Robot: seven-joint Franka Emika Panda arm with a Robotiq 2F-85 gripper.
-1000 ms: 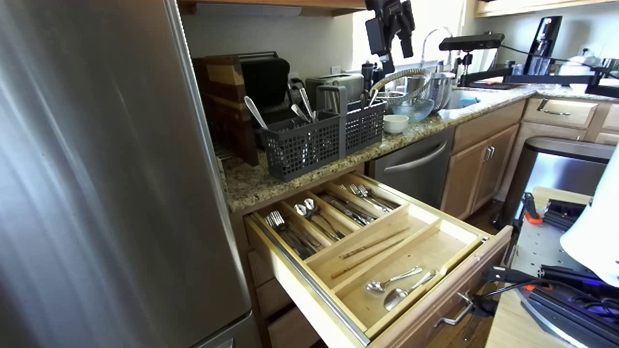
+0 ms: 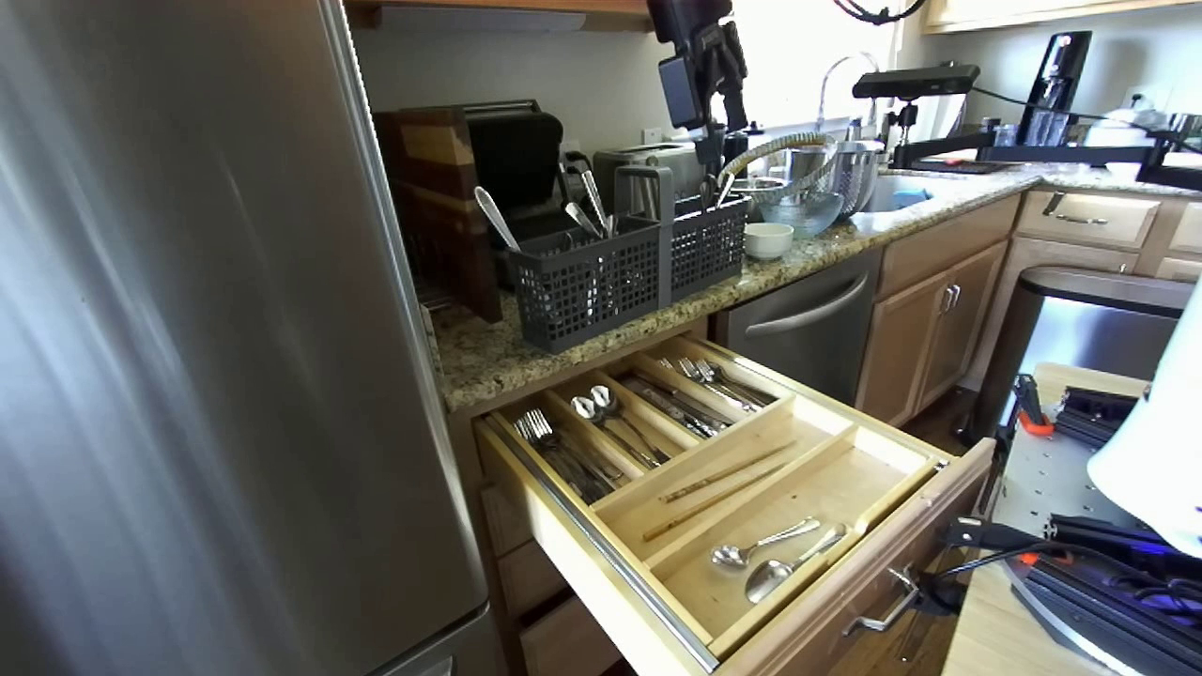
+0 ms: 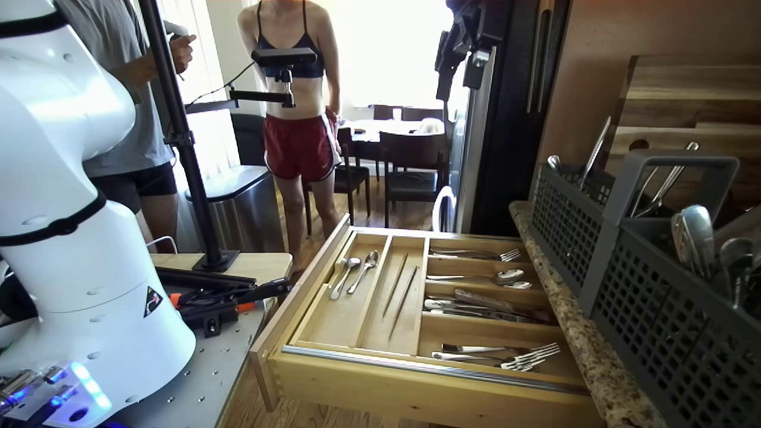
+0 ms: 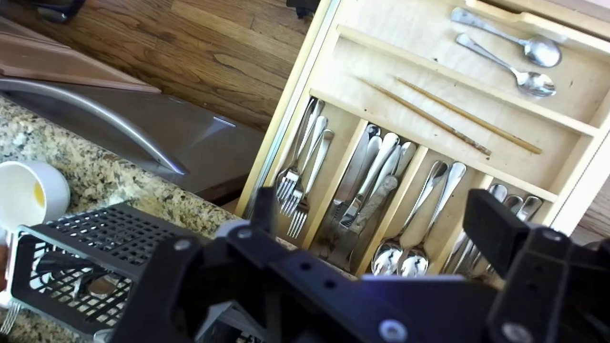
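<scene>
My gripper (image 2: 722, 126) hangs in the air above the counter, higher than the grey cutlery basket (image 2: 592, 287). In the wrist view its dark fingers (image 4: 496, 228) stand wide apart, open, with nothing held between them. That view looks down past them onto the pulled-out drawer. Its compartments hold forks (image 4: 294, 200), knives (image 4: 371, 183) and long-handled spoons (image 4: 420, 251). Two chopsticks (image 4: 469, 117) and two loose spoons (image 4: 534, 83) lie in the wider front sections. Handles of silver cutlery (image 2: 496, 218) stick up from the basket; its contents are partly hidden by the mesh.
A white bowl (image 2: 768, 240) and a glass bowl (image 2: 802, 212) stand past the basket's far end. Wooden boards (image 2: 451, 214) lean behind it, near the fridge (image 2: 225, 338). Two people stand beyond the drawer. The front compartment has bare floor around its spoons.
In exterior view 1 my gripper has shifted left and lower, toward the basket, and its angle has turned. The drawer, basket and cutlery look unchanged.
</scene>
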